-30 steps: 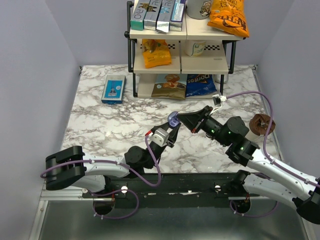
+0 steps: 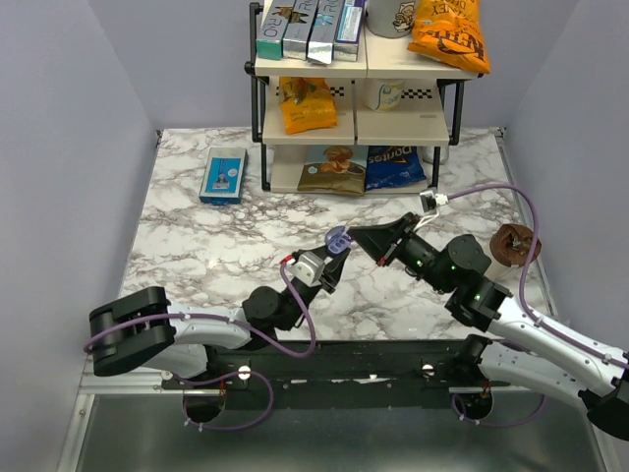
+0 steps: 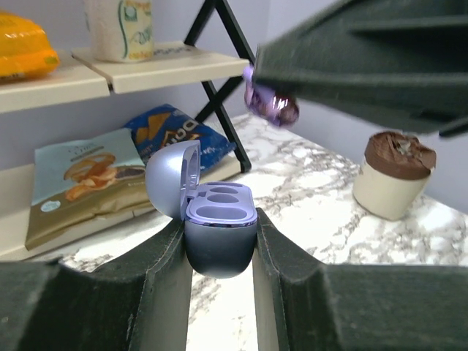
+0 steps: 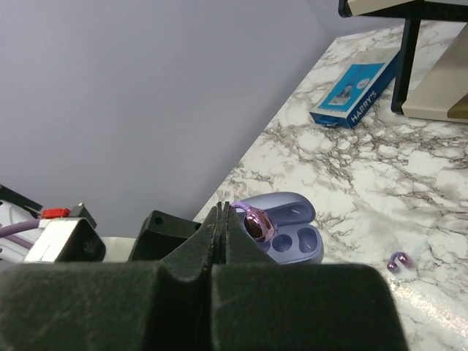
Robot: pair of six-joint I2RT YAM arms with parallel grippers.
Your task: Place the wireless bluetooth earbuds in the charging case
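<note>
The lilac charging case (image 3: 219, 241) is gripped by my left gripper, lid raised and empty wells facing up. A shiny purple earbud (image 3: 273, 104) hangs by its thin stem at the tips of my right gripper, whose fingers are closed together. In the left wrist view this earbud is above and to the right of the case, apart from it. From the right wrist it appears in front of the wells (image 4: 296, 240). A second earbud (image 4: 399, 261) lies on the marble table. The top view shows both grippers nearly meeting at the case (image 2: 337, 239).
A shelf rack (image 2: 403, 128) with snack bags and boxes stands at the back. On the table are a blue box (image 2: 223, 175) at the left and a brown-topped jar (image 3: 395, 175) at the right. Bare marble lies around the grippers.
My left gripper has shifted slightly left and towards the front with the case, widening the gap to the right gripper. The right arm looks almost still.
</note>
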